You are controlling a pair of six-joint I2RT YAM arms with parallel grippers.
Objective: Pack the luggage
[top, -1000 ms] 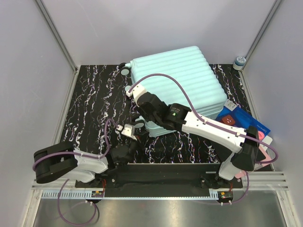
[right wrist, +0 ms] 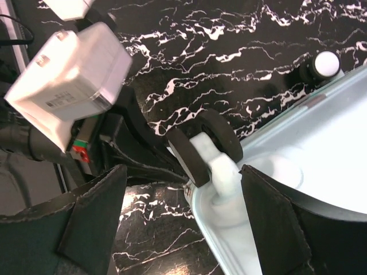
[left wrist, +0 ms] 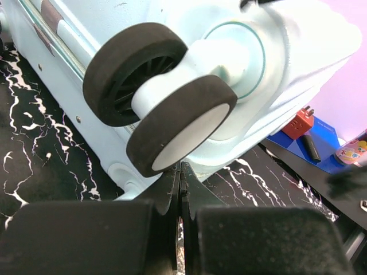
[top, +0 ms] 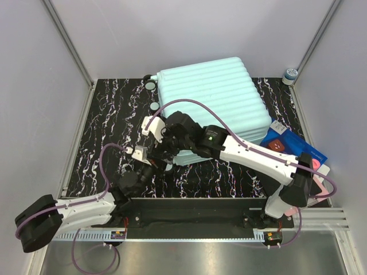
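A pale mint suitcase (top: pixel 209 86) lies flat, its black-and-white wheels along the left side. My left gripper is shut, its tips right by the near corner's double wheel (left wrist: pixel 182 129); nothing shows between its fingers, and I cannot tell whether they touch the wheel. In the right wrist view, the left gripper's dark fingers (right wrist: pixel 150 172) reach that same wheel from the left. My right gripper stands open above this corner, its fingers wide apart with the wheel and left fingertips visible beyond the gap. From above, the right arm hides part of the corner.
On the right lies a blue folder (top: pixel 293 143) with a red adapter (left wrist: pixel 299 123) on it. A small round tin (top: pixel 290 75) stands at the back right. Marbled table surface (top: pixel 103 132) is free left of the suitcase.
The left arm has drawn left and toward the front. My right gripper has come left and toward the front, over the near wheel corner. The suitcase has shifted very slightly left.
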